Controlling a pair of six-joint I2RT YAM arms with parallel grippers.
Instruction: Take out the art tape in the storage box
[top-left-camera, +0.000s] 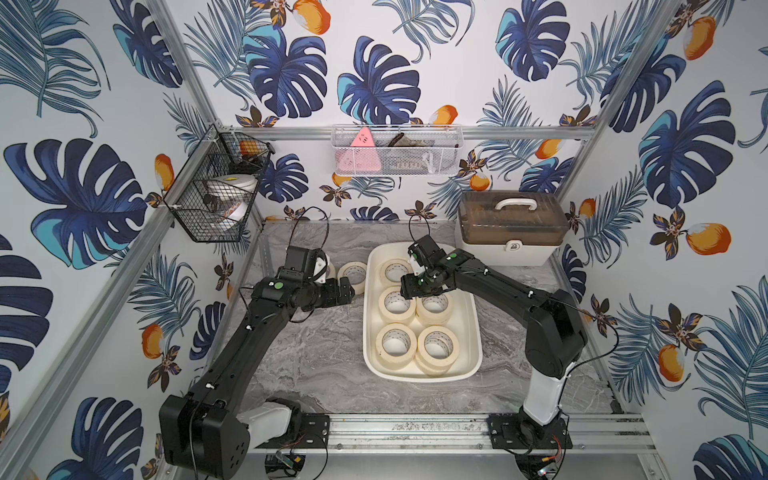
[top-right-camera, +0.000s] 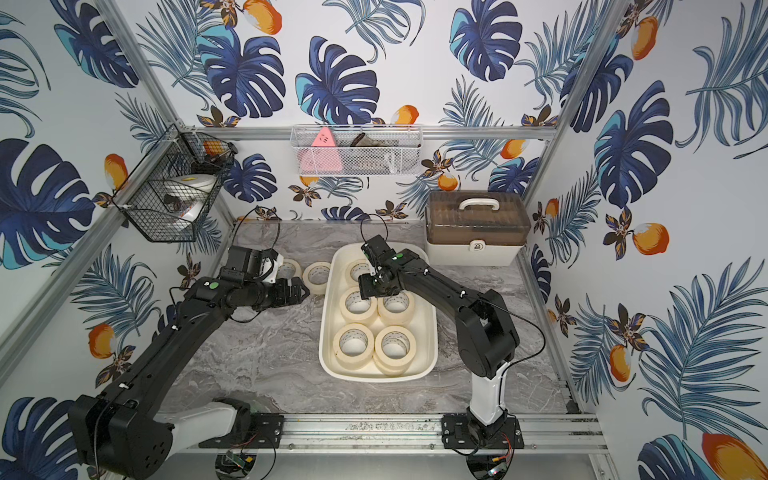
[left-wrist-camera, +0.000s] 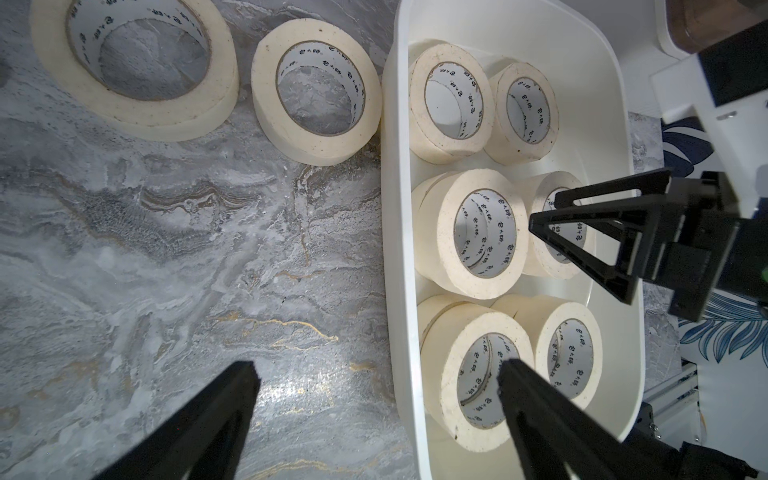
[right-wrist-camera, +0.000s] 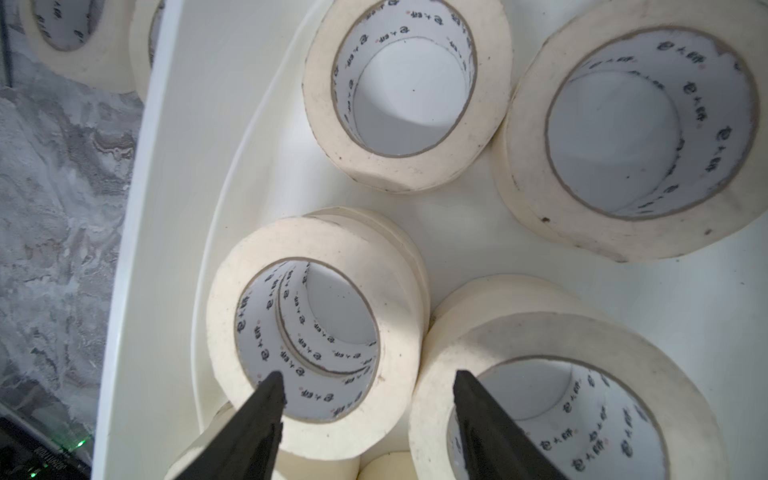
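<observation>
A white tray (top-left-camera: 468, 360) in the middle of the table holds several rolls of cream masking tape (left-wrist-camera: 440, 256), some stacked in pairs. Two more rolls (left-wrist-camera: 276, 112) lie on the marble to its left. My left gripper (top-left-camera: 340, 289) hangs open left of the tray, near those rolls; its fingertips are blurred in the left wrist view. My right gripper is over the middle rolls, its fingers parted above a stacked pair, with nothing seen held between them.
A lidded brown-and-cream box (top-left-camera: 512, 228) stands at the back right. A black wire basket (top-left-camera: 220, 212) and a white mesh rack (top-left-camera: 400, 164) hang on the walls. The table's front left is clear.
</observation>
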